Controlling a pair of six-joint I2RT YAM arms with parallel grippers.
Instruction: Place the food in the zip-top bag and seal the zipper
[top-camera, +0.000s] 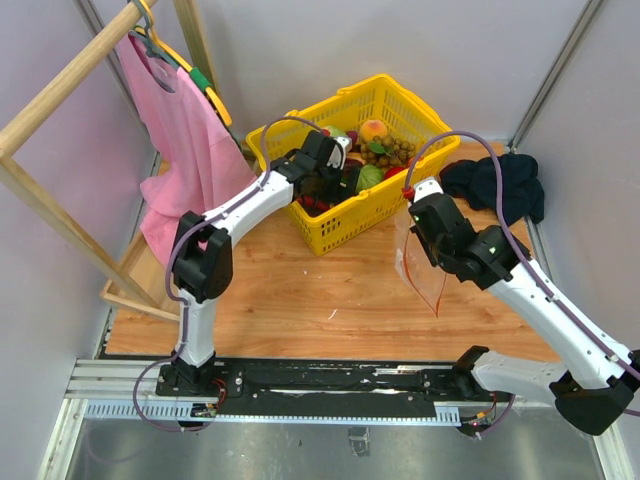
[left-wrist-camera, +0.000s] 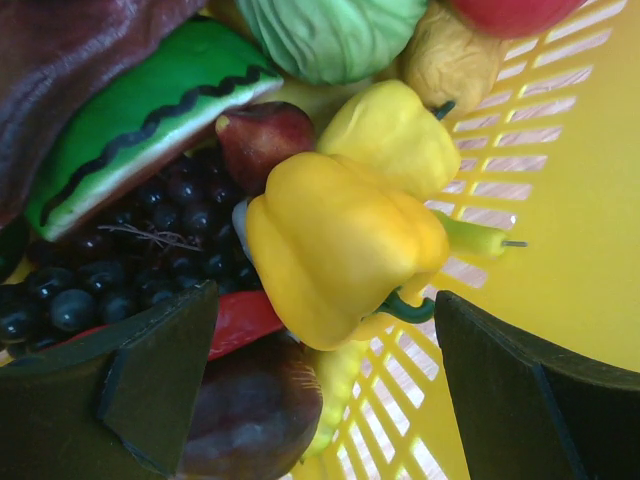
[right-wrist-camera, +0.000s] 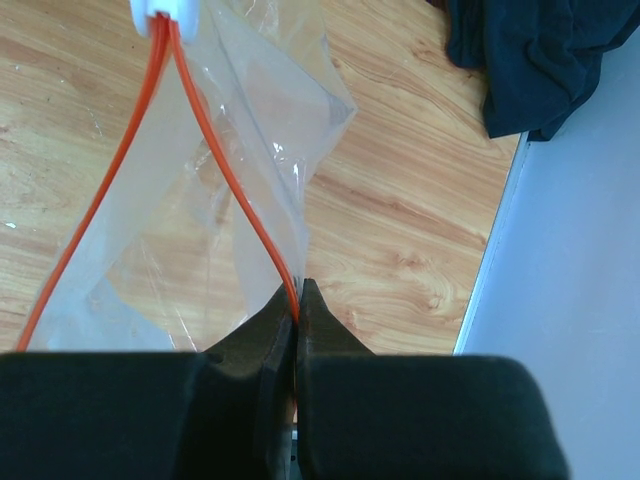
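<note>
My left gripper is open inside the yellow basket, its fingers on either side of a yellow bell pepper (left-wrist-camera: 345, 245) that lies a little ahead of them, not gripped. Under and around the pepper are a second yellow pepper (left-wrist-camera: 395, 140), dark grapes (left-wrist-camera: 190, 215), a red chili (left-wrist-camera: 243, 322) and a purple eggplant (left-wrist-camera: 255, 410). Over the floor at the right, the clear zip bag (top-camera: 420, 262) with its orange-red zipper edge (right-wrist-camera: 232, 180) hangs from my right gripper, shut on that edge. The bag's mouth stands parted, with its white slider (right-wrist-camera: 165, 14) at the far corner.
The yellow basket (top-camera: 365, 212) at the back holds more toy food, including a peach (top-camera: 373, 130) and a cabbage (left-wrist-camera: 333, 30). A pink garment (top-camera: 180, 150) hangs on a wooden rack at left; dark cloth (top-camera: 495, 186) lies at right. The middle floor is clear.
</note>
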